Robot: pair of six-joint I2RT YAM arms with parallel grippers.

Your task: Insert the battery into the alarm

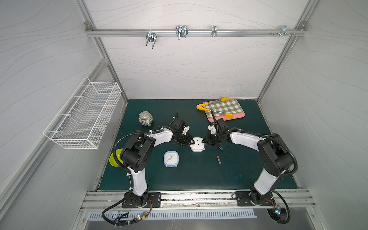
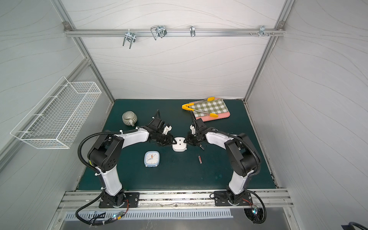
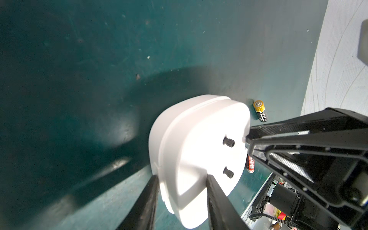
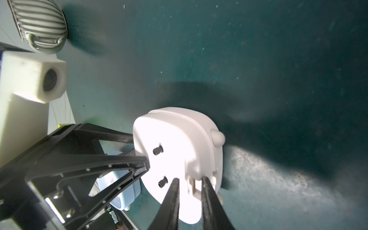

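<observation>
The white alarm (image 1: 197, 144) lies on the mat between both grippers, two dark pegs facing up. My left gripper has its fingertips apart at the near side of the alarm's white body; whether they grip it is unclear. My right gripper has its fingertips at a small opening in the alarm's edge, shut. A yellow-topped battery (image 3: 259, 111) and a red battery (image 3: 250, 163) lie on the mat to the right of the alarm.
A blue clock (image 1: 171, 158) sits front left, a striped mug (image 1: 145, 118) back left, yellow tongs (image 1: 203, 106) on a checked mat back right. A green bowl (image 1: 115, 158) is at the left edge. The front centre is clear.
</observation>
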